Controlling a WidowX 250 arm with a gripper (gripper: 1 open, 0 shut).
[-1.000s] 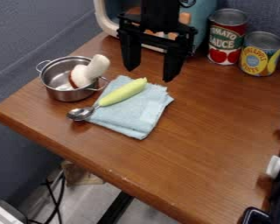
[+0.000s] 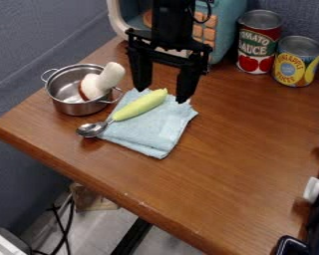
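My black gripper (image 2: 162,86) stands open above a light blue cloth (image 2: 159,133), its two fingers apart with no object visibly held. Just below it a yellow elongated object, shaped like corn or a banana (image 2: 139,106), lies on the cloth. A metal spoon (image 2: 91,130) rests at the cloth's left edge. At the left, a steel pot (image 2: 67,103) holds pale objects, one a white and pinkish piece (image 2: 109,76) sticking up.
A tomato sauce can (image 2: 257,45) and a yellow can (image 2: 295,65) stand at the back right. A teal toy appliance (image 2: 221,22) is behind my gripper. The wooden table (image 2: 235,164) is clear at right, with dark equipment at its right edge.
My gripper has moved a little left and down, closer over the yellow object. The objects on the table have not visibly moved.
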